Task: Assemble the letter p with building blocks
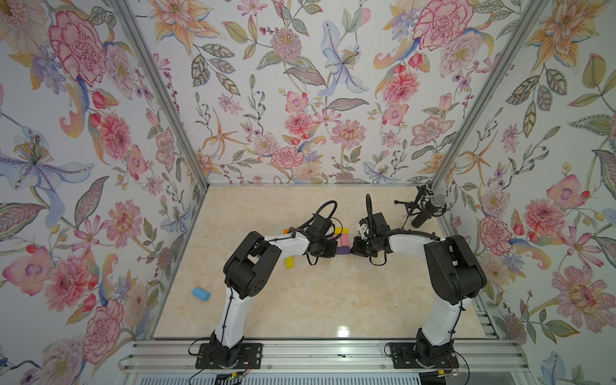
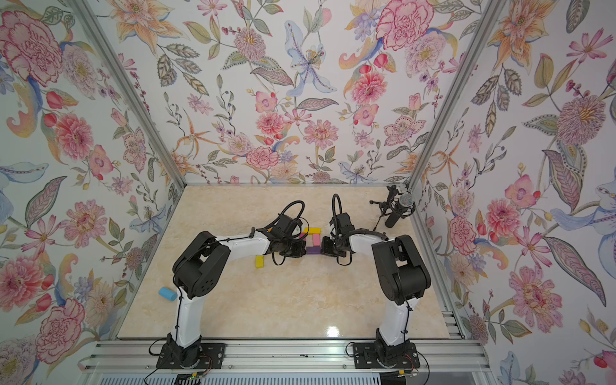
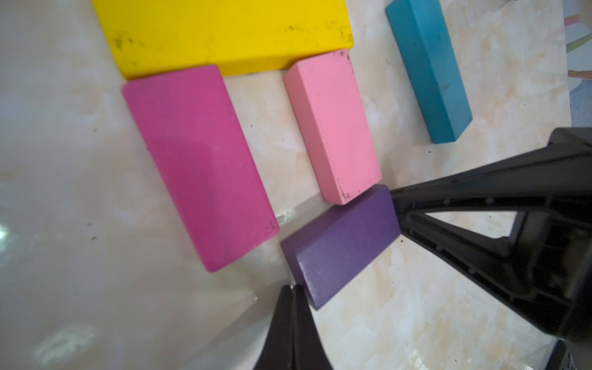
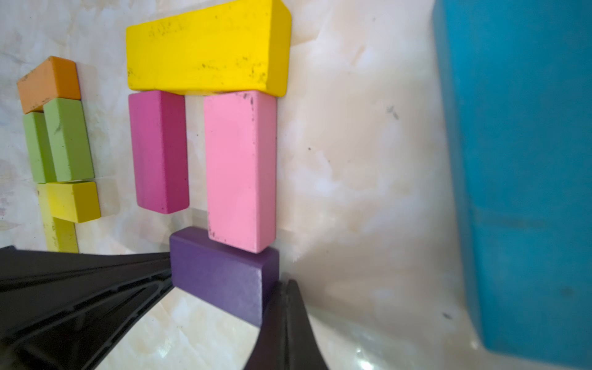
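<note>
A purple block [image 3: 348, 243] lies on the table between the two grippers, pressed end to end by their closed tips. My left gripper is shut, its tips at the block's left end. At the opposite end my right gripper is also shut, with nothing seen between its fingers. The purple block's upper side meets the lower end of the pink block [image 4: 239, 166]. The magenta block [image 3: 200, 166] stands parallel to the pink one, with a gap between it and the purple block. A long yellow block [image 4: 200, 52] spans their top ends.
Left of these stand an orange block [image 4: 48, 83], green blocks [image 4: 69, 138] and small yellow blocks [image 4: 77, 201]. A teal block [image 3: 430, 71] lies to the right. A light-blue block [image 1: 201, 293] sits far left. The front table is clear.
</note>
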